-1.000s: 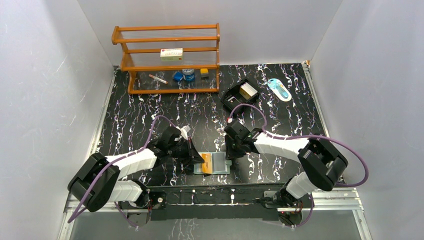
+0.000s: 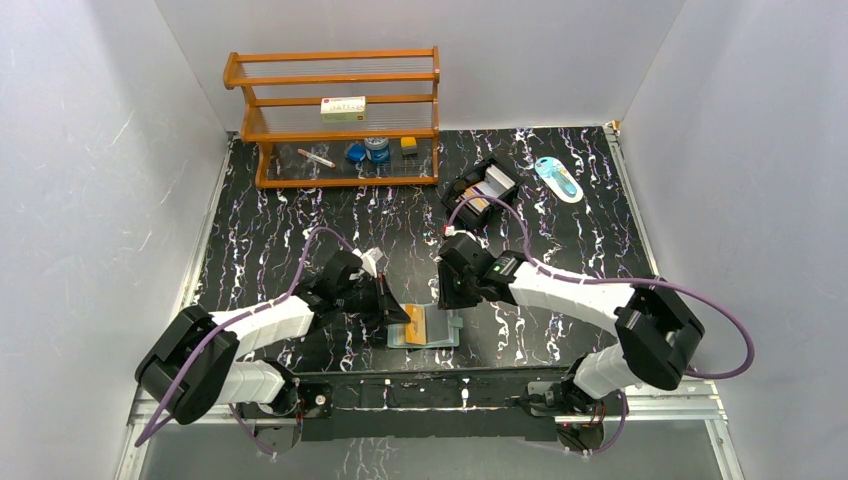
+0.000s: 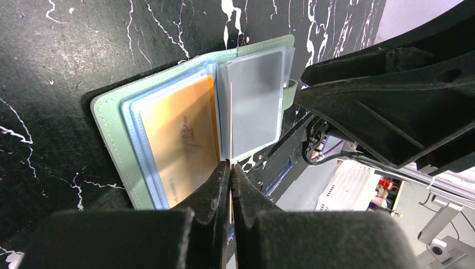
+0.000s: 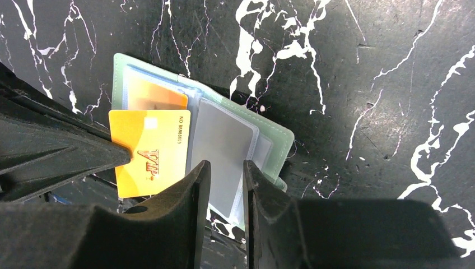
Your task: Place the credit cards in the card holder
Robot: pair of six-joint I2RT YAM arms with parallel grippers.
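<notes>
The pale green card holder (image 2: 453, 338) lies open near the table's front edge. An orange card (image 3: 173, 134) sits in its left clear pocket; the right pocket (image 4: 224, 151) looks grey and empty of coloured cards. My left gripper (image 2: 408, 320) is shut on a thin yellow card (image 4: 157, 151), which appears edge-on in the left wrist view and face-on over the holder's left page in the right wrist view. Above the right page, my right gripper is part open, with no card visible between its fingertips.
Behind the right arm stands a black box (image 2: 512, 190) with several cards inside. A wooden rack (image 2: 345, 182) is at the back left, and a blister pack (image 2: 559, 180) lies at the back right. Table around the holder is clear.
My right gripper has shifted left, from the holder's right edge to over its right page. The left gripper and its card have hardly moved.
</notes>
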